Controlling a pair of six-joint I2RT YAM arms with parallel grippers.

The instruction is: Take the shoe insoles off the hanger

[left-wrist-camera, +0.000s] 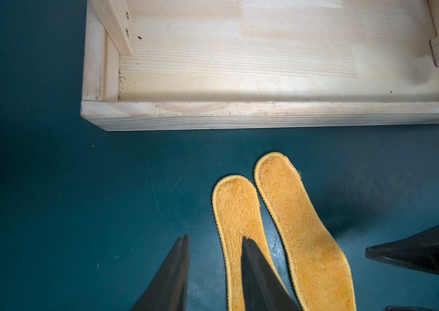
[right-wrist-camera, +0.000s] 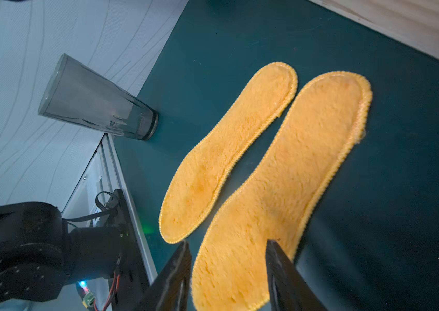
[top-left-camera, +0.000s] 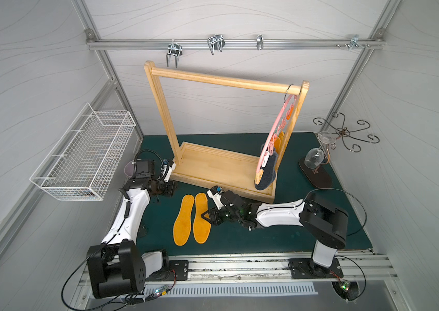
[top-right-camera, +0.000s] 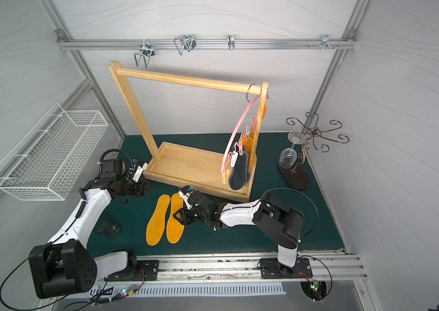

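Two yellow insoles lie side by side on the green table, the left insole [top-left-camera: 182, 223] and the right insole [top-left-camera: 201, 230], in front of the wooden rack. Above the right one hovers my right gripper, part open with nothing between its fingers. My left gripper hangs to the left of the pair, part open and empty. From the rack's right end hangs a pink hanger [top-right-camera: 238, 128] with small clips. A dark blue insole [top-right-camera: 239, 168] and an orange insole [top-right-camera: 251, 150] are still clipped to it.
The wooden rack [top-left-camera: 224, 187] fills the middle back. A clear glass [right-wrist-camera: 100, 101] stands at the table's left side. On the right a wine glass [top-left-camera: 314, 158] hangs from a metal holder [top-left-camera: 342, 132]. A white wire basket [top-left-camera: 87, 153] is on the left wall.
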